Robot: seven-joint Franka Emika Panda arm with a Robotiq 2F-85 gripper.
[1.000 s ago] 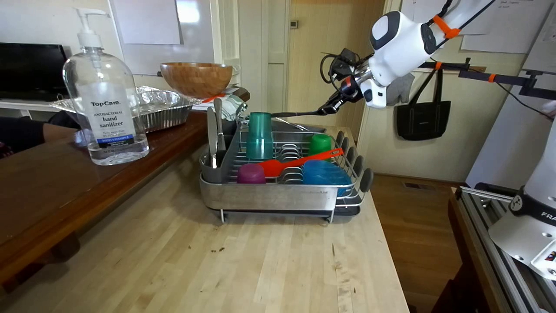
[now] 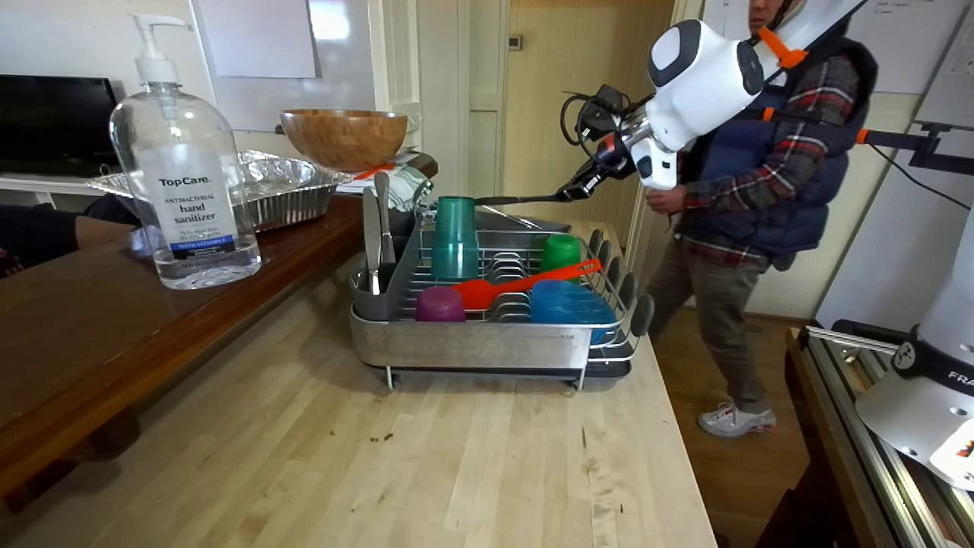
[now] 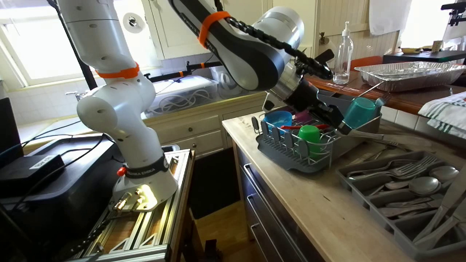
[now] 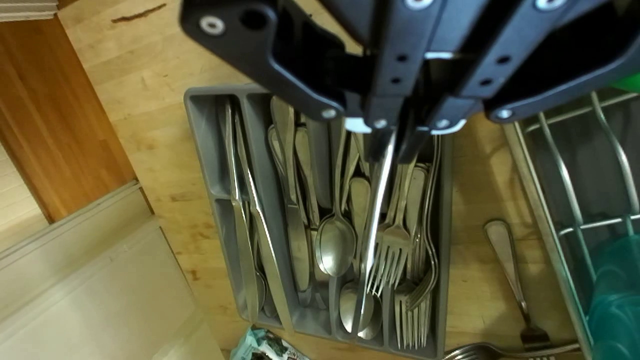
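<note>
A long, thin metal utensil that looks like a knife (image 4: 376, 210) runs out from between the fingers of my gripper, which is shut on it. Seen from the side, the knife (image 2: 516, 199) is held almost level, pointing left behind the teal cups. From the opposite side, my gripper (image 3: 344, 126) is in front of the teal cup (image 3: 360, 112). Under the knife in the wrist view lies the grey cutlery tray (image 4: 447, 240), holding forks, spoons and knives. The knife is clear of my fingers along most of its length.
The dish rack (image 2: 470, 345) holds teal cups (image 2: 454, 239), a green cup (image 2: 561, 251), a purple cup (image 2: 440, 304), a blue bowl (image 2: 571, 303) and a red utensil (image 2: 520, 285). Loose cutlery lies beside the tray. A person (image 2: 758, 173) stands behind the arm.
A person has come into view behind the arm, covering the black bag on the wall. My arm, gripper and the held knife look unmoved.
</note>
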